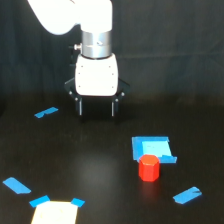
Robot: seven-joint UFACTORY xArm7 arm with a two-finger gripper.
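My gripper [97,108] is high over the far part of the black table, pointing down. Its two dark fingers [80,106] stand wide apart with nothing between them. Well to the front and right of it is a small red object [149,168], upright and apart from the gripper. Behind the red object lies a blue square [145,141] with a pale light-blue patch [157,148] in it; the red object overlaps its front edge from this angle.
At the bottom left is a cream-coloured block [54,213] with blue tape beside it, cut off by the picture's edge. Blue tape strips [16,185] also mark the table at left, far left and lower right. The middle of the table is clear.
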